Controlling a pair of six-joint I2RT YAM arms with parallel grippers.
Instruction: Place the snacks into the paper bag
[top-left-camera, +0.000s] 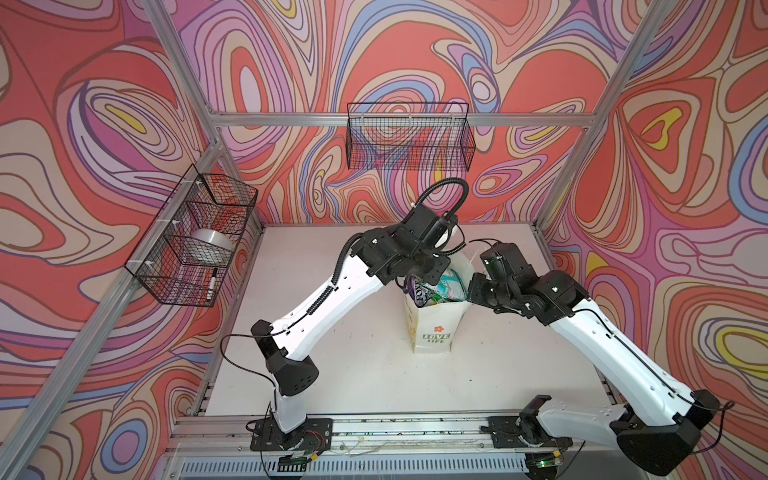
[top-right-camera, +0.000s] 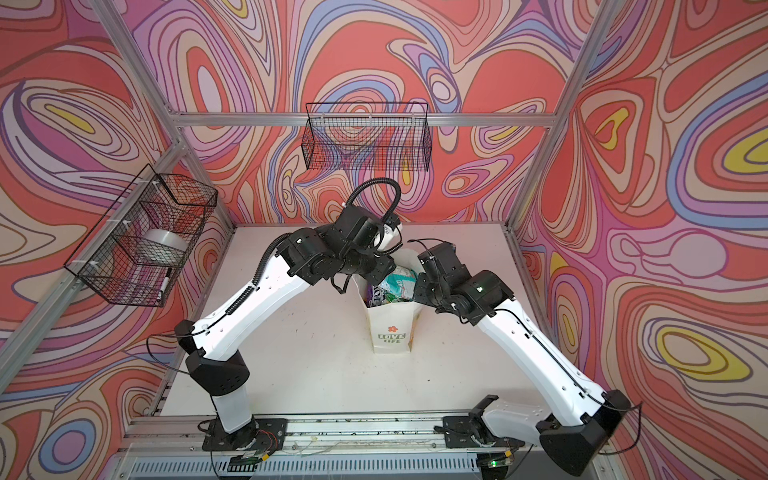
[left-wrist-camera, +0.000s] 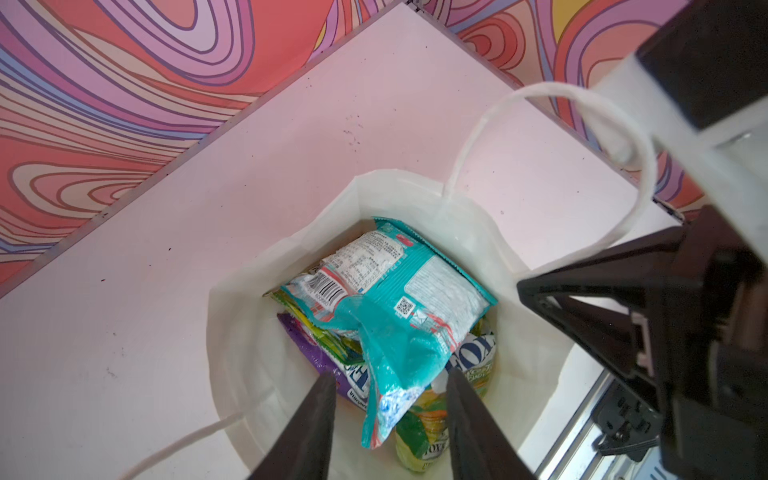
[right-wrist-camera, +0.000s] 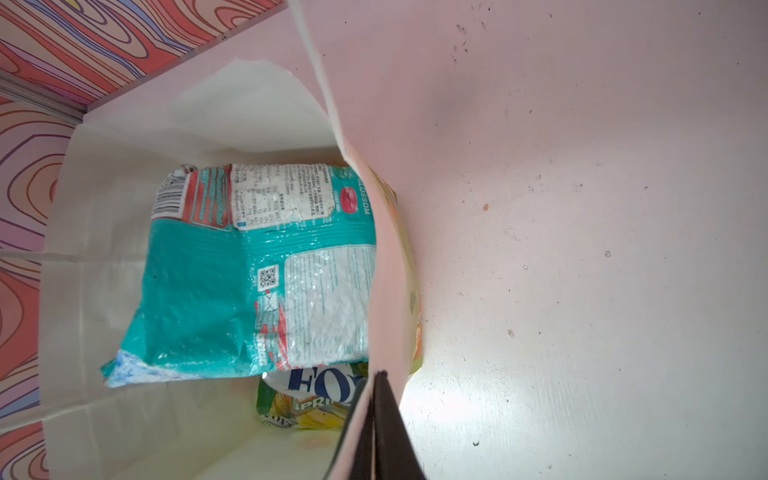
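Observation:
The white paper bag (top-left-camera: 436, 324) stands upright mid-table with its mouth open. Inside it a teal snack packet (left-wrist-camera: 384, 272) lies on top, label side up. Under it show a purple packet (left-wrist-camera: 308, 344) and a green-yellow packet (left-wrist-camera: 424, 440); more below is hidden. My left gripper is open above the bag's mouth, fingers spread, with the packet's crumpled end lying below the gap. My right gripper is shut on the bag's right rim, the paper pinched between its fingers.
A bag handle (left-wrist-camera: 576, 92) loops up at the rim near the right arm. The table (top-left-camera: 320, 280) around the bag is bare. A black wire basket (top-left-camera: 200, 232) hangs at left, another wire basket (top-left-camera: 410, 144) at the back.

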